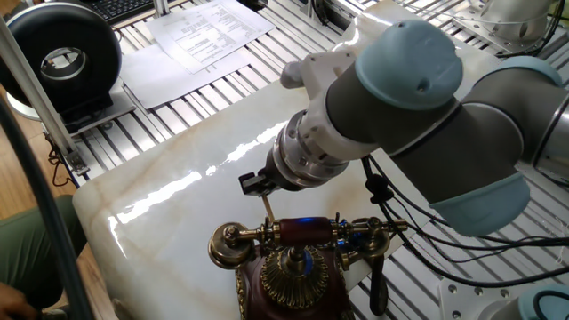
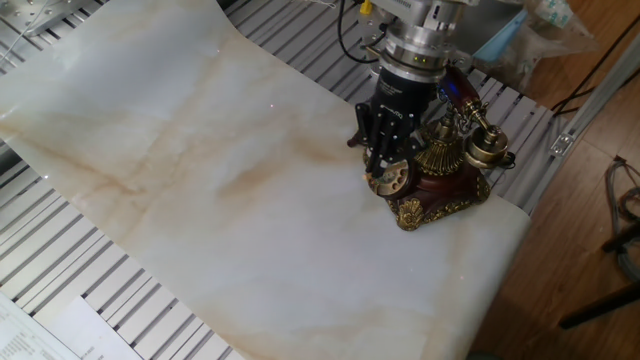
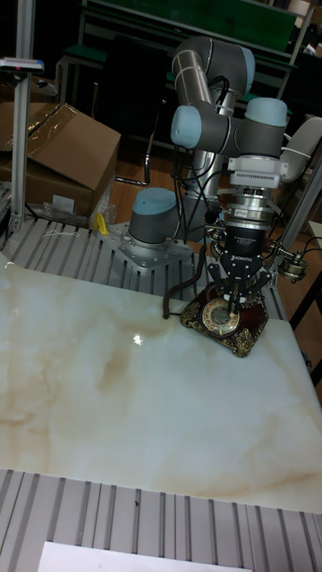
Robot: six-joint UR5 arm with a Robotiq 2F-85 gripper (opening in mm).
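An ornate rotary telephone, dark red with gold trim (image 2: 432, 200), stands at the table's edge. Its dial (image 2: 391, 180) faces the open tabletop, and the dark red handset (image 1: 304, 232) rests on its cradle. My black gripper (image 3: 237, 298) points down, just in front of and over the dial. A thin tan stick (image 1: 268, 209) sticks out below the fingers (image 1: 255, 184) and moves along with them, so the gripper appears shut on it. The handset hides the stick's lower end in exterior view 1; whether it touches the dial I cannot tell.
The marbled tabletop (image 2: 230, 200) is otherwise bare, with wide free room on the dial's side. Black cables (image 1: 480, 258) hang by the arm behind the telephone. Papers (image 1: 209, 36) and a black ring-shaped device (image 1: 62, 60) lie beyond the tabletop.
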